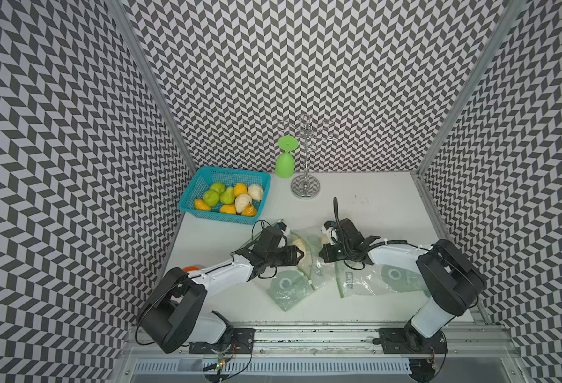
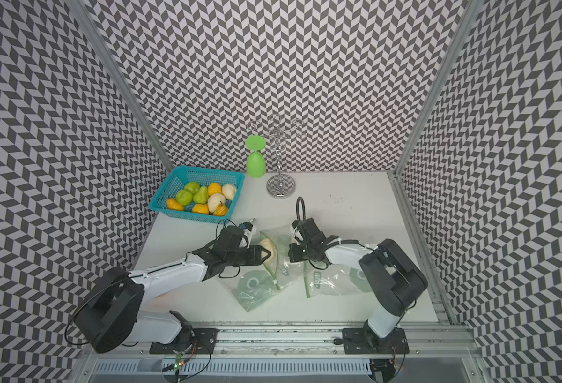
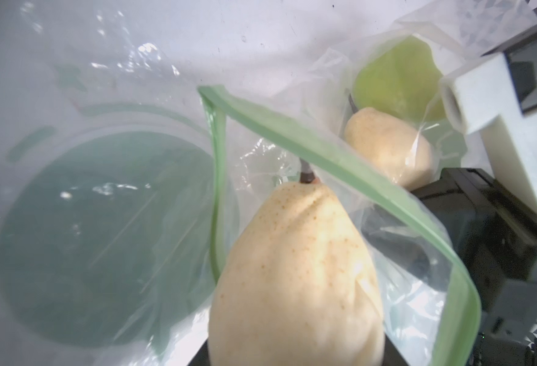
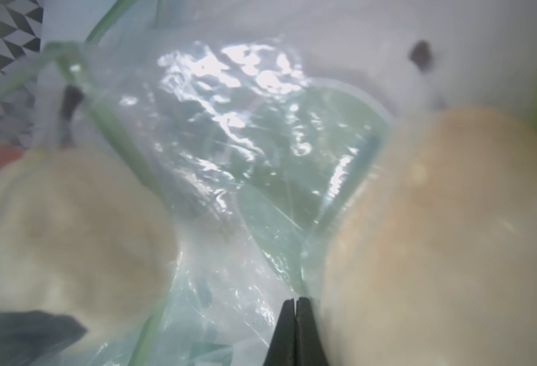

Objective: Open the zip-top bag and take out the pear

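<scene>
A cream pear [image 3: 299,274] fills the lower middle of the left wrist view, stem away from me. My left gripper [image 1: 299,254] is part open around it, a dark fingertip showing along each side. The pear sits in the mouth of a clear zip bag, with the green zip strip [image 3: 341,164] looping around its stem end. My right gripper is shut, its tips together against the clear film [image 4: 238,256], with no pear between them. Close beside it, a second cream pear [image 4: 451,244] lies behind film.
Beyond the bag mouth, a yellow-green pear [image 3: 399,79] shows under film. A flat clear bag [image 1: 383,281] lies at the right front. A teal basket [image 1: 188,204] of fruit stands back left. A green goblet [image 1: 284,166] and metal stand [image 1: 305,186] are behind.
</scene>
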